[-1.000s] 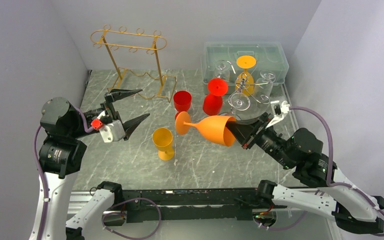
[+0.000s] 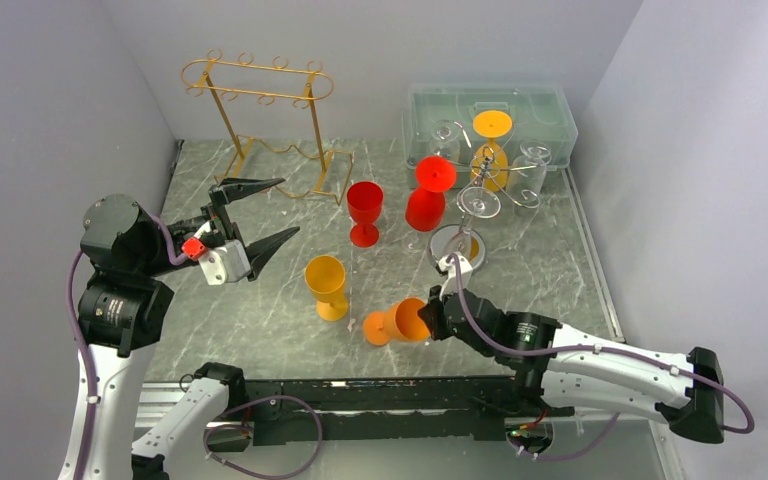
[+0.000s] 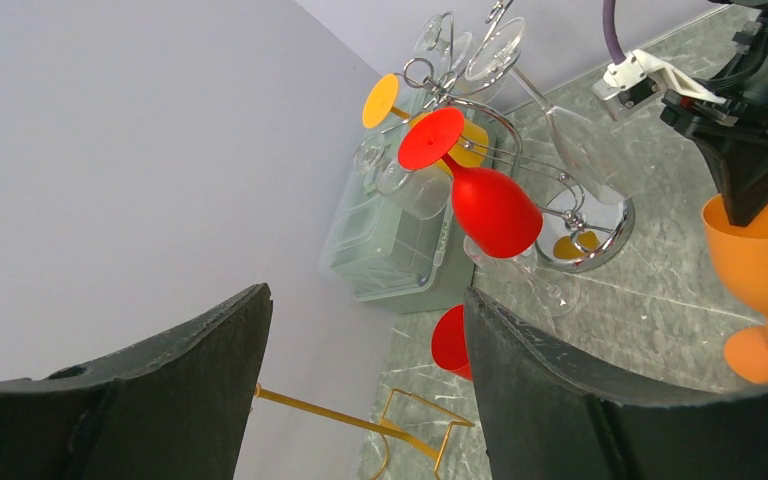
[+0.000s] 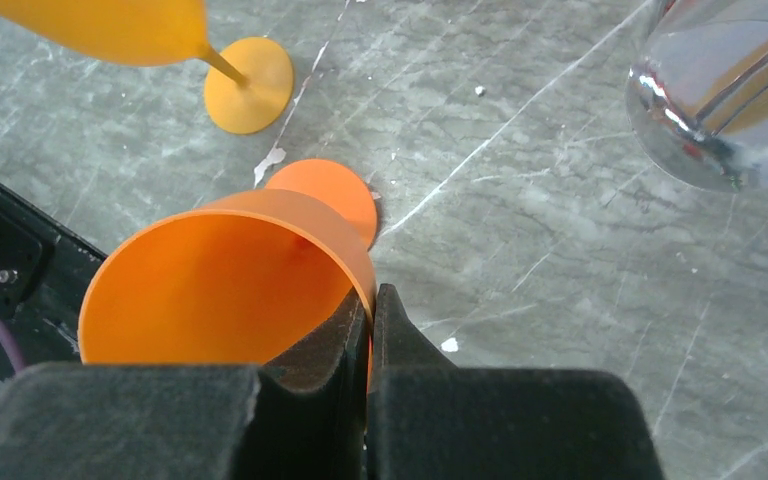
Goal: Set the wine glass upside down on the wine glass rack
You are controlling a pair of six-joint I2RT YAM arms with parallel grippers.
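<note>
My right gripper (image 2: 426, 318) is shut on the rim of the orange wine glass (image 2: 404, 322), near the front of the table. The thin rim passes between the fingertips in the right wrist view, and the bowl of the glass (image 4: 220, 290) opens toward the camera. The glass (image 3: 765, 265) is tilted, its bowl toward my right gripper and its foot to the left. My left gripper (image 2: 291, 206) stands open and empty above the left side. Behind it is the gold rack (image 2: 260, 95), empty. A chrome round rack (image 3: 520, 135) carries several upside-down glasses.
A yellow glass (image 2: 326, 287) stands upright close to the orange one, with a red glass (image 2: 365, 212) farther back. Beyond the chrome rack sits a translucent green bin (image 2: 430, 100). Bare grey tabletop (image 2: 545, 280) lies right of the orange glass.
The right arm has brought the orange glass down and toward the front edge; it has turned from lying nearly sideways to leaning to the right. My left arm has stayed still.
</note>
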